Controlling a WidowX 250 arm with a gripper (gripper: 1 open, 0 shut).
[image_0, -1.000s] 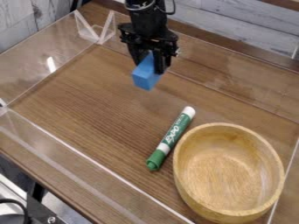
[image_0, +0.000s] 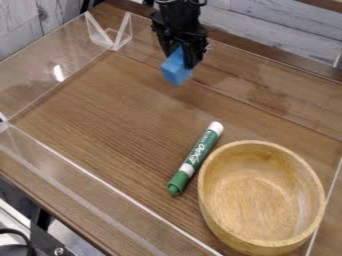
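My gripper (image_0: 178, 52) is at the top middle of the camera view, shut on a blue object (image_0: 177, 70), which hangs just below the black fingers near the back of the wooden table (image_0: 107, 130). A green and white marker (image_0: 195, 158) lies diagonally in the front middle. An empty light wooden bowl (image_0: 261, 196) stands at the front right.
Clear walls edge the table on the left, with a clear plastic piece (image_0: 107, 32) at the back left corner. A whitish board runs along the back. The middle and left of the table are free.
My gripper has moved away from the camera, toward the back of the table and slightly right, carrying the blue object. The marker and bowl have stayed in place.
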